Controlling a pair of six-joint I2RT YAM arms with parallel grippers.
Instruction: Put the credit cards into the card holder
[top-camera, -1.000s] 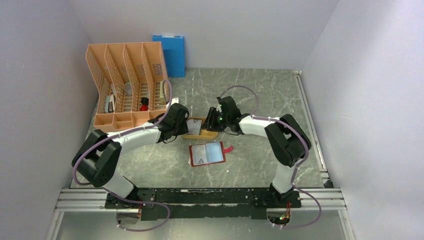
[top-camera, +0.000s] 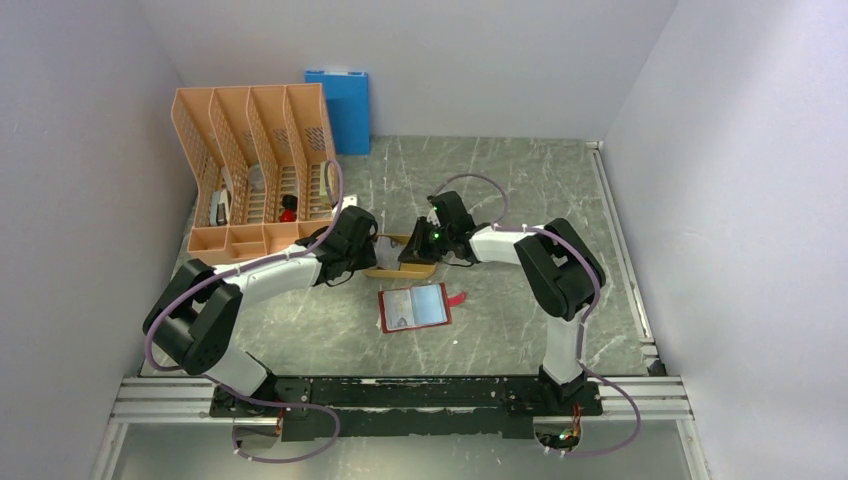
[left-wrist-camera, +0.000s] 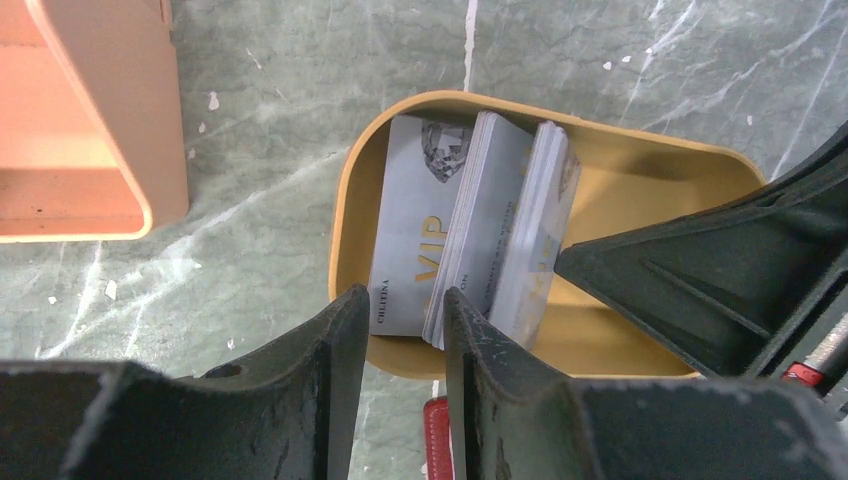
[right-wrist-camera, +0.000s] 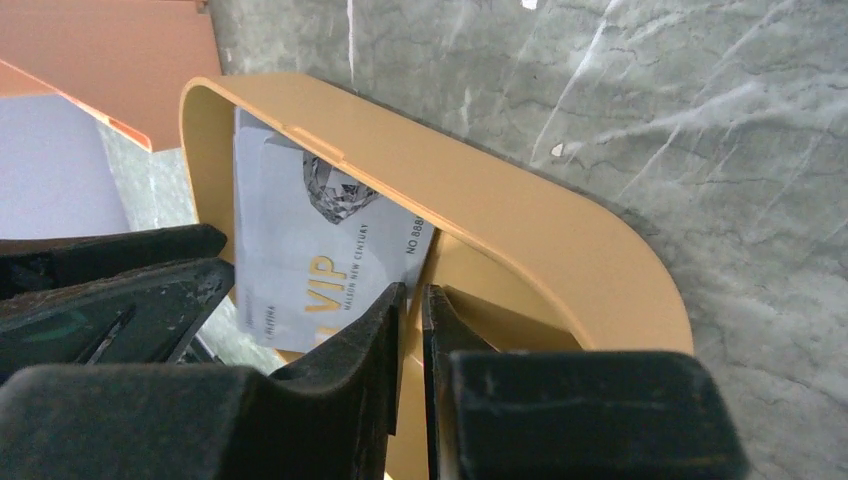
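Observation:
White credit cards (left-wrist-camera: 415, 225), one lettered VIP, lean in a tan box (top-camera: 400, 273), several thick. In the left wrist view they stand as three leaning groups at the box's left side. My left gripper is part open at the box's front wall, one fingertip close to the middle group and nothing held. Over the box, my right gripper is nearly shut at the edge of the front VIP card (right-wrist-camera: 335, 255), which appears pinched between its fingertips. The card holder (top-camera: 414, 308), red-edged with clear sleeves, lies open in front of the box.
A large orange divided organizer (top-camera: 258, 150) stands at the back left, beside a blue folder (top-camera: 345, 110). A small pink tab (top-camera: 457, 299) sticks out beside the card holder. Bare grey marble lies to the right and front.
My right gripper has moved left inside the box, up to the cards, and its fingers have closed. The left arm, box and card holder stay in place.

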